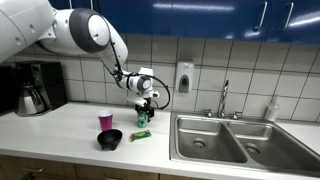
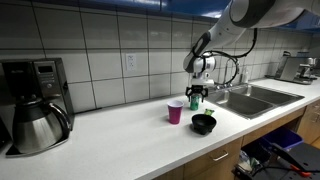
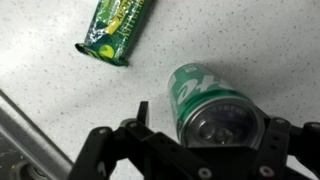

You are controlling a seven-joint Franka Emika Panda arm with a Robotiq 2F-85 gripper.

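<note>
A green and silver can stands upright on the counter, top facing the wrist camera. My gripper is open above and around it, one finger to the left with a gap; the other side is harder to make out against the can. Exterior view 1 has the gripper over the can near the back of the counter. Beside the can lies a green packet, flat on the surface.
A magenta cup and a black bowl stand left of the can. The double sink lies to the right. A coffee maker stands at the far end. Bare counter lies between it and the cup.
</note>
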